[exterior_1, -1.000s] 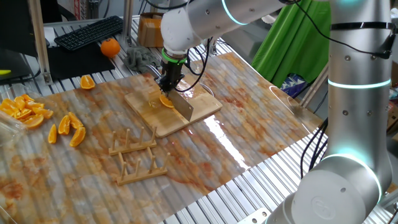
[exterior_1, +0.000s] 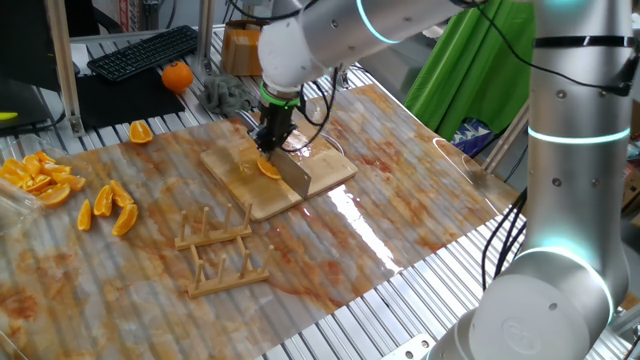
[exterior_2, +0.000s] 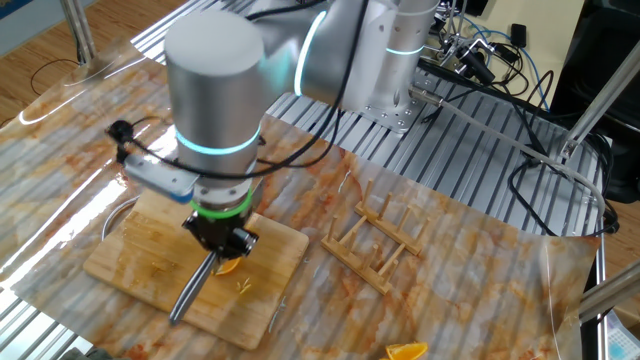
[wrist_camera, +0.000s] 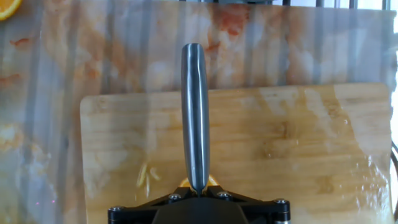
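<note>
My gripper (exterior_1: 268, 146) is over the wooden cutting board (exterior_1: 238, 188), shut on a metal knife (exterior_1: 290, 174) with a broad blade. In exterior view 1 that blade stands on edge, low against the board. An orange piece (exterior_1: 267, 168) lies on the board beside the blade, close under the fingers. From the other side, the knife (exterior_2: 194, 290) slants out from the gripper (exterior_2: 220, 246), and only a bit of the orange (exterior_2: 229, 265) shows. The wrist view has the knife (wrist_camera: 196, 118) pointing straight ahead; the gripper mostly covers the orange there.
A wooden peg rack (exterior_1: 218, 262) stands in front of the board. Cut orange wedges (exterior_1: 122, 219) lie to the left, with a larger pile (exterior_1: 38, 180) beyond them. Near the keyboard (exterior_1: 143, 53) is a whole orange (exterior_1: 177, 77). The right side of the table is clear.
The gripper and knife have shifted only slightly over the board. The knife stays in the gripper, and the orange piece remains beside the blade.
</note>
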